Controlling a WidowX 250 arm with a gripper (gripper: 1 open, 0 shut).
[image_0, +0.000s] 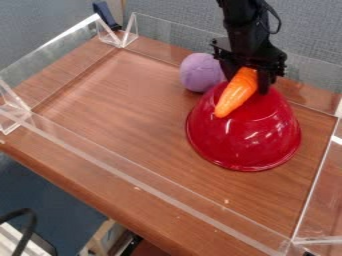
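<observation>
My black gripper (251, 65) comes down from the top over a red, upturned bowl-like object (243, 133) at the right of the table. An orange carrot (237, 92) slants from between the fingers down across the top of the red object; the gripper seems shut on it, though the fingertips are partly hidden. A purple ball-shaped object (199, 70) stands just left of the gripper, behind the red object.
The wooden table (114, 115) is bare on its left and middle. Clear plastic walls (160, 185) border the work area. A grey padded wall rises behind, and a cable and other items lie at bottom left.
</observation>
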